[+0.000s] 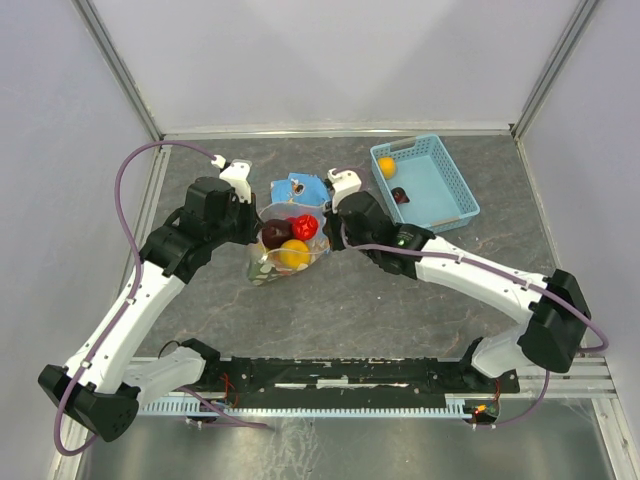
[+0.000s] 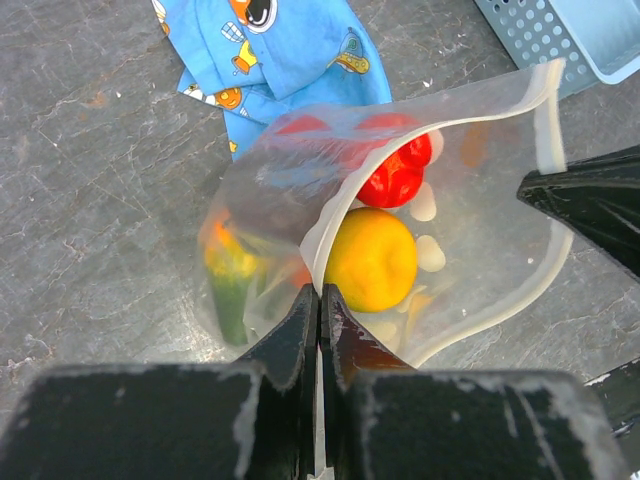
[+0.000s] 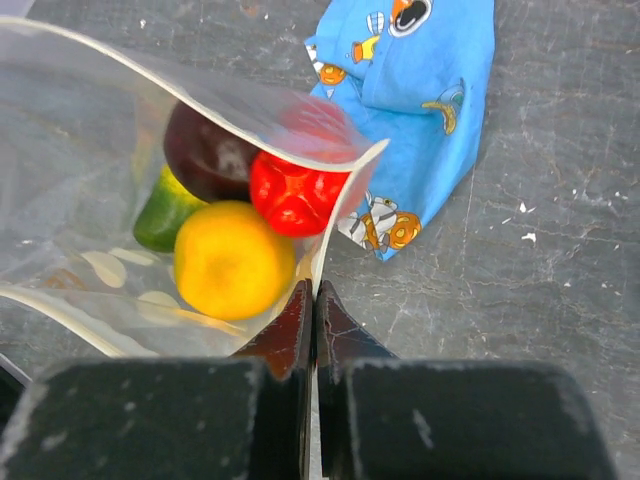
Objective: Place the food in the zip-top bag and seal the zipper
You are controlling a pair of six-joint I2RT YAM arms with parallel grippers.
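Note:
The clear zip top bag (image 1: pixel 272 268) gapes between my two arms. My left gripper is shut on its rim at one side. On the opposite side my right gripper is shut with the thin bag edge running between its fingertips. Inside lie a dark purple eggplant-like item (image 3: pixel 207 153), a red pepper-like item (image 3: pixel 294 196), a yellow-orange fruit (image 3: pixel 234 260) and a green-and-yellow item (image 3: pixel 163 213).
A folded blue cartoon-print cloth (image 1: pixel 299 190) lies just behind the bag. The light blue basket (image 1: pixel 457 187) at the back right holds an orange fruit (image 1: pixel 387 166) and a small dark item (image 1: pixel 400 195). Grey table in front is clear.

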